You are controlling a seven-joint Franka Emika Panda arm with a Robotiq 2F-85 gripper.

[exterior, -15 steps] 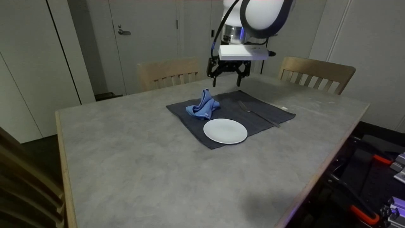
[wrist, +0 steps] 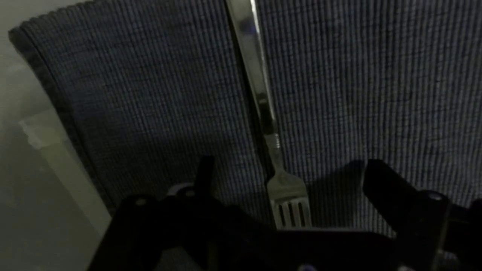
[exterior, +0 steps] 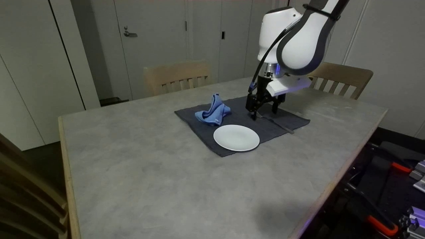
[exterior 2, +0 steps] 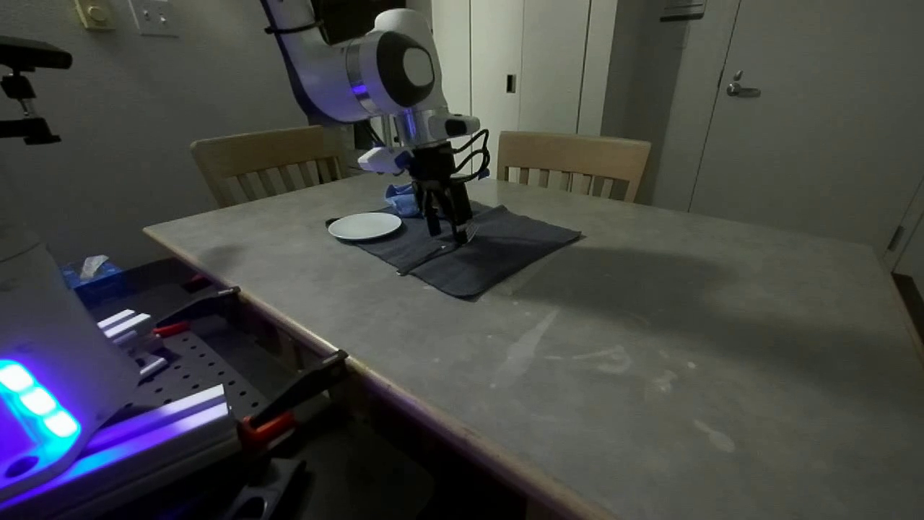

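Observation:
A metal fork (wrist: 287,189) lies on the dark ribbed placemat (wrist: 171,90), its tines towards my gripper in the wrist view. My gripper stands open low over the placemat, one finger on each side of the fork's head with gaps between. In exterior view 1 the gripper (exterior: 264,113) hides the fork's tines, while the handle (exterior: 281,125) shows running to the mat's edge. A white plate (exterior: 236,137) rests on the near part of the mat. A crumpled blue cloth napkin (exterior: 214,111) sits beyond the plate.
The grey table (exterior: 167,179) is clear in front and to the left of the mat. Wooden chairs (exterior: 179,76) stand behind it. Clamps (exterior 2: 294,394) grip the table edge at the robot's side.
My gripper has come down and to the right in exterior view 1, from above the mat's far edge to the fork's head. Fork, plate and napkin look unmoved.

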